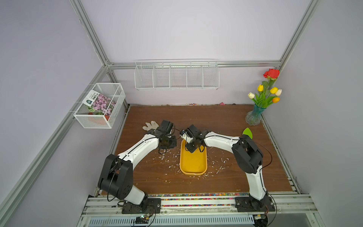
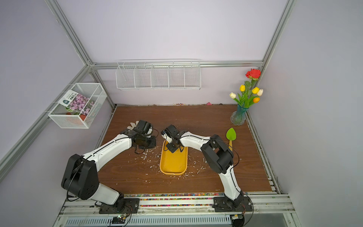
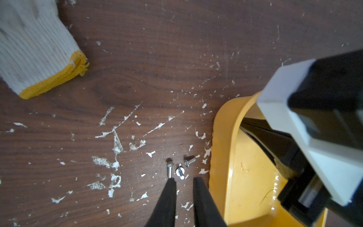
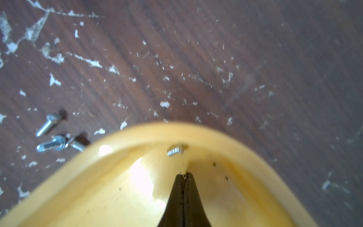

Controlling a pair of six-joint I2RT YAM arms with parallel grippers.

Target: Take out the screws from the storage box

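Observation:
In the right wrist view a small silver screw (image 4: 175, 151) lies inside the yellow box (image 4: 181, 130), close to its rounded end wall. My right gripper points down into that box, its fingertips pressed together with nothing between them; the screw sits just ahead of the tips. Three screws lie together on the table left of the box, among them an upright-looking screw (image 3: 169, 169) and a short screw (image 3: 190, 161). My left gripper hangs near these, its two fingers apart and empty.
A white glove (image 3: 37, 45) with a yellow cuff lies on the table behind the left arm. Right of the box are a green-bladed tool (image 2: 231, 134) and a flower vase (image 1: 253, 116). White flecks cover the wood around the box. The right arm's body reaches over the box close to the left gripper.

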